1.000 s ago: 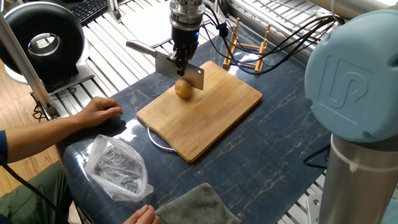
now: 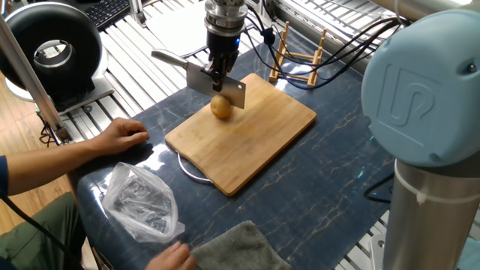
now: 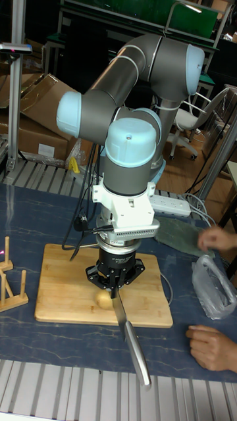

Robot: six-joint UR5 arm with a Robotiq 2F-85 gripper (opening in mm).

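A cleaver [image 2: 196, 79] with a broad steel blade and a grey handle is held by my gripper [image 2: 218, 81], which is shut on the blade's upper part. In exterior view 3 the handle [image 3: 137, 354] of the cleaver points toward the table edge, and my gripper [image 3: 114, 286] is above the board. A round, yellow-brown potato [image 2: 220, 107] sits on the wooden cutting board [image 2: 247, 142], right beside the blade. Whether blade and potato [image 3: 105, 300] touch, I cannot tell. The blade's lower edge is partly hidden by the potato in exterior view 1.
A person's hand [image 2: 122, 136] rests at the table's left edge, and another hand [image 2: 172, 259] is near the grey cloth [image 2: 238, 249]. A clear plastic bag [image 2: 142, 202] lies between them. A wooden rack [image 2: 298, 64] stands behind the board. Right of the board the table is clear.
The person's lower hand has shifted slightly up and right toward the cloth. Gripper, cleaver and potato look nearly unmoved; the robot's near arm joint has edged slightly left and up.
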